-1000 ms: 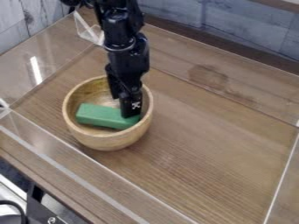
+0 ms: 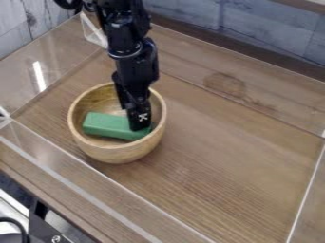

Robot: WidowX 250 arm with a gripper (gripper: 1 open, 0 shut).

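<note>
A round wooden bowl (image 2: 102, 147) stands on the left half of the wooden table, holding a green block (image 2: 109, 124) that lies low inside it. My black gripper (image 2: 137, 116) reaches down from the top into the right side of the bowl, its lower end at the right end of the green block. Whether its fingers are closed on the block or apart is hard to tell in this view.
The table (image 2: 235, 161) is clear across the right and front. A pale raised border runs along the back and right edges. Dark cables lie off the table at the lower left.
The gripper and the block have shifted very slightly within the bowl; otherwise little differs.
</note>
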